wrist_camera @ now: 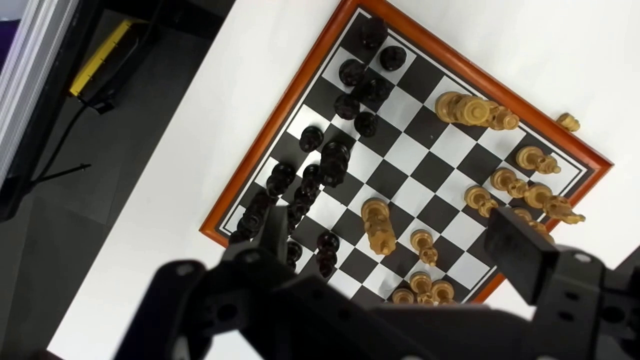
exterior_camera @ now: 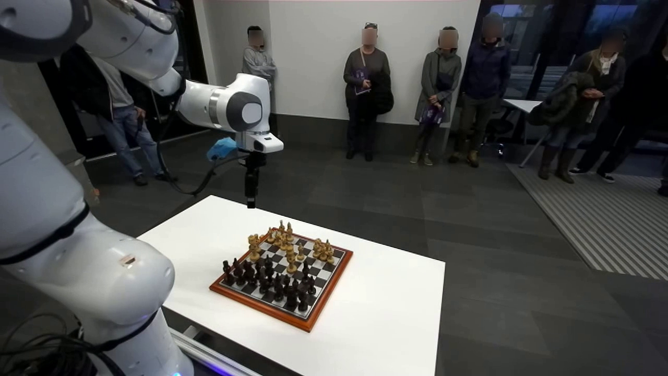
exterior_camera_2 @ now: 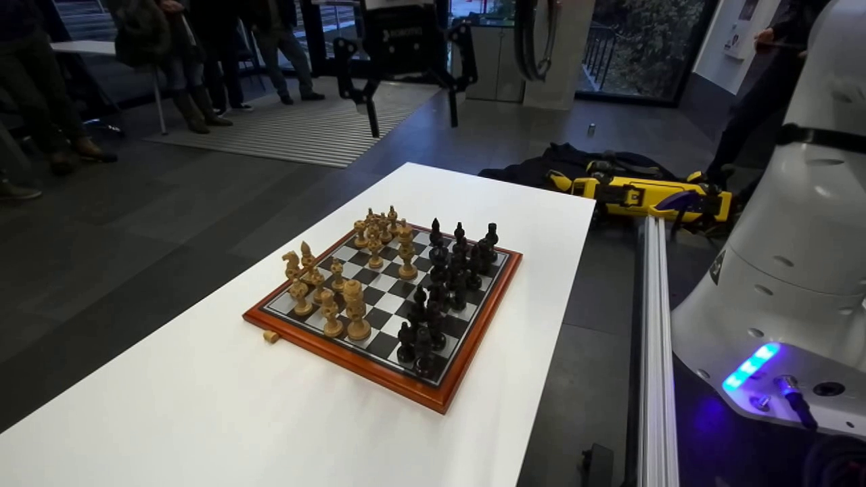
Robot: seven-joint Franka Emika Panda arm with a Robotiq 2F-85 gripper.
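Observation:
A chessboard (exterior_camera: 282,279) with a reddish wooden frame lies on the white table, carrying black and tan pieces. Dark pieces (exterior_camera_2: 454,276) crowd the side nearer the robot base; tan pieces (exterior_camera_2: 354,312) stand in groups toward the other sides. One tall tan piece (wrist_camera: 378,227) stands near mid-board. Off the board, a small tan piece (wrist_camera: 568,122) lies on the table by the frame. My gripper (exterior_camera_2: 414,130) is open with nothing between its fingers, well above the tabletop. In the wrist view the fingers (wrist_camera: 520,252) cover part of the board and some pieces.
The white table (exterior_camera: 388,294) is bare around the board except for the small tan piece. My robot's base (exterior_camera_2: 755,308) stands along one side by a metal rail (exterior_camera_2: 653,349). A yellow machine (exterior_camera_2: 649,197) lies on the floor beyond the table. Several people (exterior_camera: 369,87) stand back along the wall, away from the table.

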